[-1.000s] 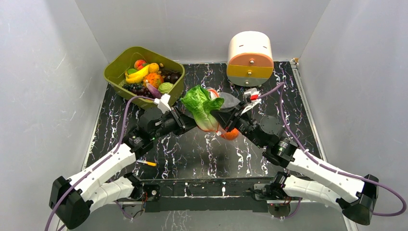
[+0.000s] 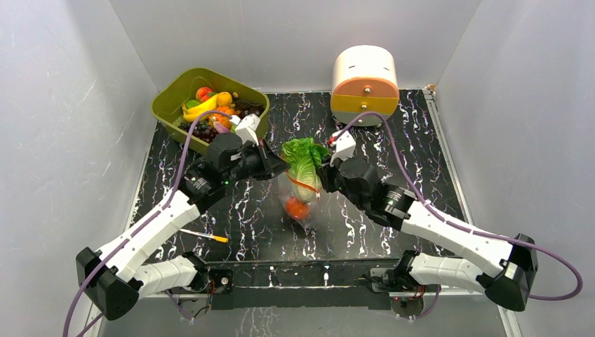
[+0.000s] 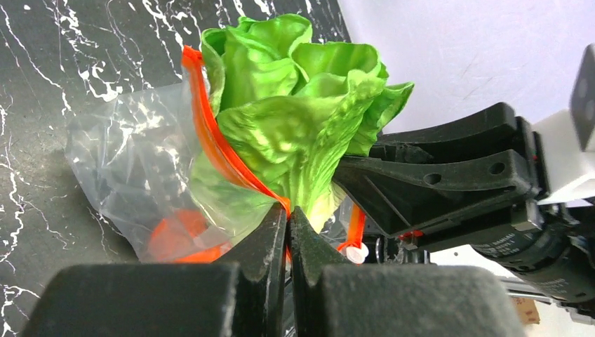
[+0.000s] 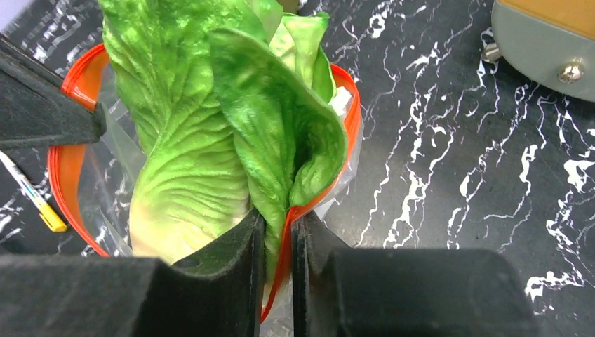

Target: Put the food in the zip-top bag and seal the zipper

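Observation:
A clear zip top bag (image 3: 133, 161) with an orange rim (image 3: 219, 151) hangs mouth-up between my grippers. Green lettuce (image 2: 303, 160) fills the mouth, its leaves sticking out above the rim, and a red-orange item (image 2: 297, 207) lies at the bottom. My left gripper is shut on the orange rim. On the opposite side, my right gripper has the rim and a lettuce leaf (image 4: 281, 126) between its close-set fingers; whether these press on them cannot be told. The rim bows wide open around the lettuce.
At the back left stands a green bin (image 2: 165, 105) of fruit and vegetables. A rounded drawer box (image 2: 365, 84) is at the back right. A yellow-and-white pen (image 2: 219, 239) lies at the front left. The front middle of the black marbled table is free.
The bag's bottom has swung left and toward the front, leaving it more upright. My right gripper has turned and shifted slightly. The left gripper has stayed nearly in place.

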